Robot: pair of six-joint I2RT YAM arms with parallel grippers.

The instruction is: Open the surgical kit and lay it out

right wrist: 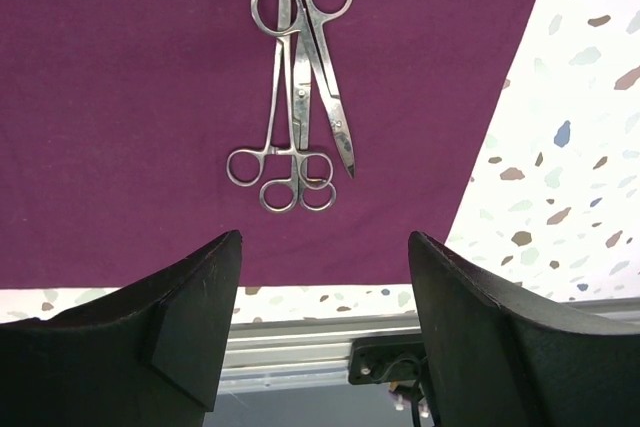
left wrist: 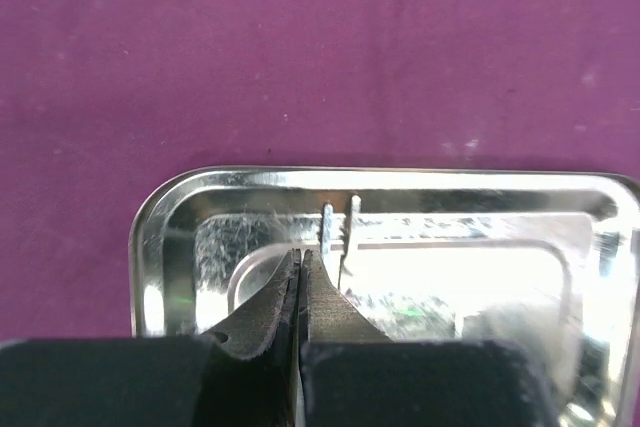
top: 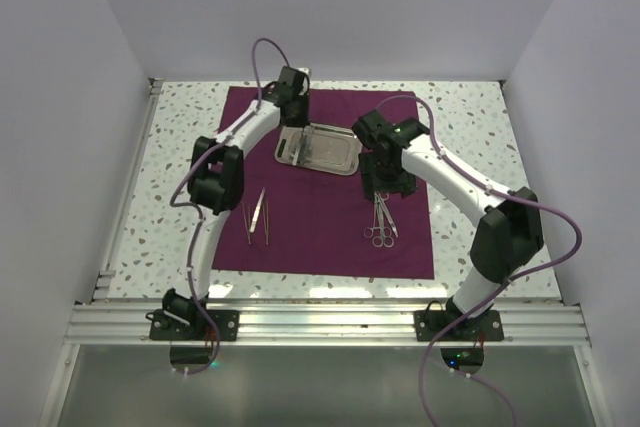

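Observation:
A shiny metal tray (top: 342,169) lies on the purple cloth. Over its left part is my left gripper, fingers shut, with nothing visible between them. Just right of those tips, two thin silver instrument ends (left wrist: 326,224) rest in the tray. My right gripper hangs open and empty above the cloth's right side. Below it lie several scissors and clamps (right wrist: 301,97) in an overlapping cluster. On the left of the cloth, a scalpel-like tool (top: 257,210) lies between thin instruments (top: 267,224).
The purple cloth (top: 315,227) is bare in the middle, between the two instrument groups. Speckled tabletop (top: 470,107) surrounds it, free on both sides. A metal rail (top: 320,312) runs along the front edge.

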